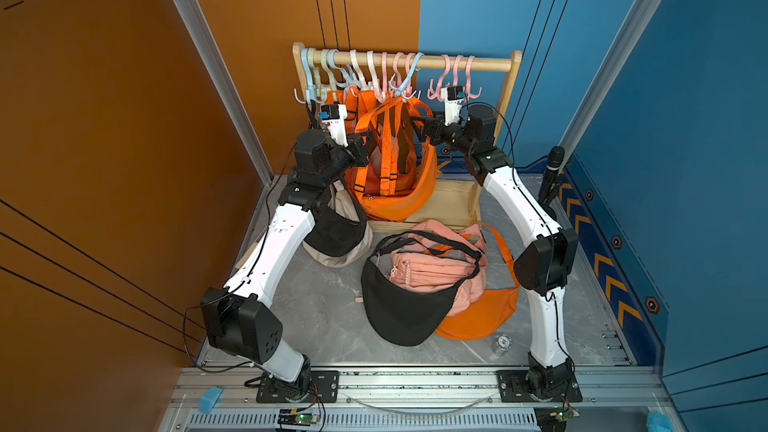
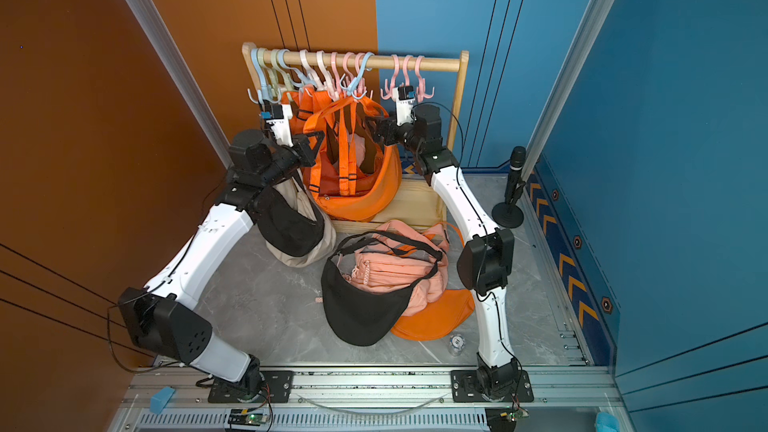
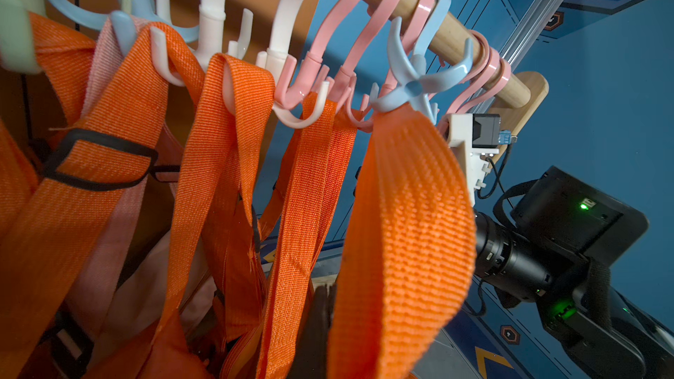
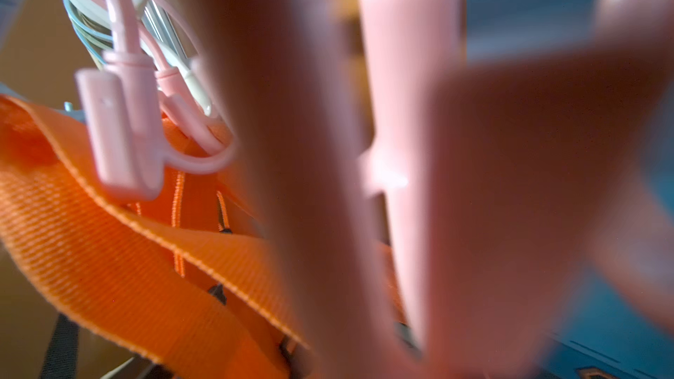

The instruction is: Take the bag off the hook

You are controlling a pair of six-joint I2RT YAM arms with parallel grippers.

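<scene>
An orange bag (image 1: 400,200) hangs from hooks on the wooden rail (image 1: 496,63); its strap (image 3: 403,238) rises to a light blue hook (image 3: 410,84). My left gripper (image 1: 360,148) is at the bag's left straps, shut as far as it shows, its fingers mostly hidden in the left wrist view. My right gripper (image 1: 424,128) is raised at the bag's upper right, just below the hooks, its fingers part open. Its wrist view is close among pink hooks (image 4: 123,133) and orange strap, with blurred pink hooks in front.
Several other hooks crowd the rail. A black and beige bag (image 1: 336,232) hangs low at left. Black, pink and orange bags (image 1: 408,312) lie on the grey table (image 1: 320,328). A black microphone stand (image 2: 512,212) stands at right.
</scene>
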